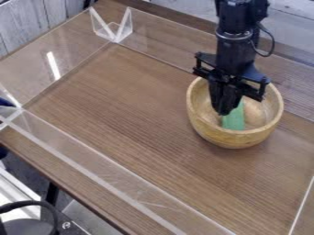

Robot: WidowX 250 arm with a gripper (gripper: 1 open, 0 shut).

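Observation:
A round wooden bowl (208, 124) sits on the right side of the table. Inside it lies a green object (234, 119), partly hidden by the black gripper (225, 97), which reaches down from the top over the bowl. The fingers are low in the bowl at the green object's upper part and look close together; whether they touch it I cannot tell.
A clear V-shaped plastic object (110, 26) stands near the back left edge of the wooden table (98, 119). A black cable lies at the bottom left corner. The middle of the table is clear.

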